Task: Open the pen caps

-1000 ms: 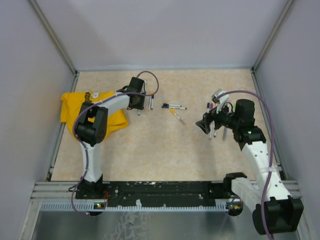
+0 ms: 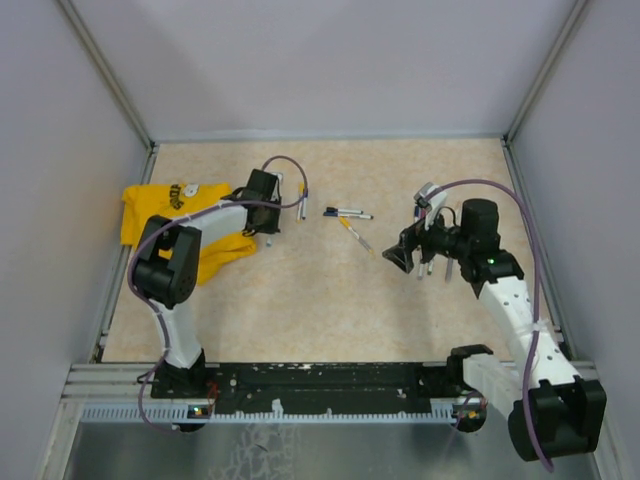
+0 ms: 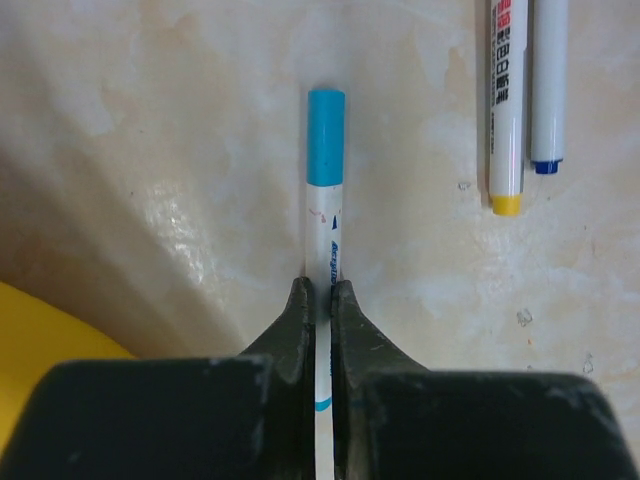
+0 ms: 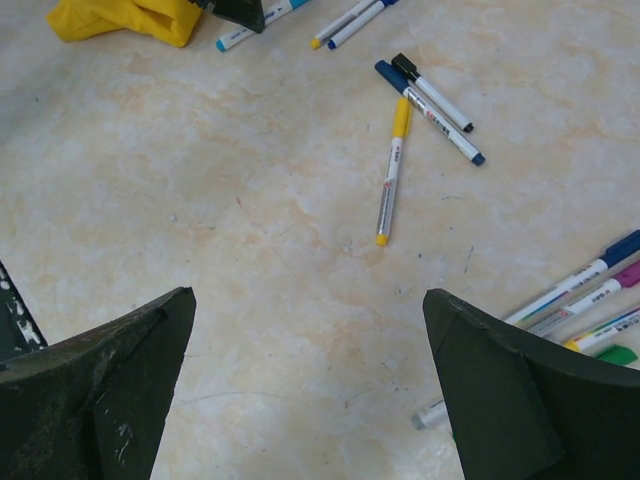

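Observation:
A white pen with a light-blue cap [image 3: 325,140] runs upright through the left wrist view, its cap end pointing up. My left gripper is shut on the pen's white barrel, below the cap. From above, the left gripper [image 2: 270,220] is beside the yellow cloth and largely covers this pen. Over on the right side of the table, my right gripper stands wide open, nothing between its fingers. Beneath and beyond it lie several capped pens, among them a dark-blue one [image 4: 560,290].
A yellow-tipped pen [image 3: 507,120] and a blue-tipped pen [image 3: 547,90] lie right of the held one. Mid-table are a yellow-capped pen [image 4: 391,175], a dark-blue-capped pen [image 4: 440,118] and a black-capped pen [image 4: 440,98]. The yellow cloth [image 2: 222,258] is at left; the front middle is clear.
My left gripper has moved left, away from the neighbouring pens. The right arm has shifted slightly left, still open.

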